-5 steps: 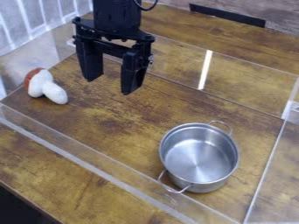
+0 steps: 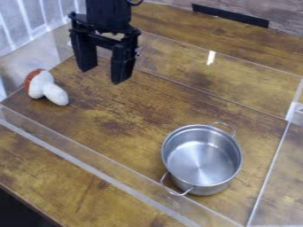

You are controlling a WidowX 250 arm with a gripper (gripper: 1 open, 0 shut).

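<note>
The black gripper [image 2: 104,64] hangs from the top over the back left of the wooden table, open, with nothing visible between its fingers. Below and left of it lies a white plush toy with a red end [image 2: 48,89], apart from the gripper. A steel pot [image 2: 201,158] with two wire handles sits at the front right, well away from the gripper.
Clear low walls [image 2: 106,168] border the work area on the wooden table [image 2: 130,124]. The middle and back right of the table are bare. A dark strip lies at the back edge.
The gripper has moved up and to the left, toward the back, from its lower position about a second ago. The toy and pot look unmoved.
</note>
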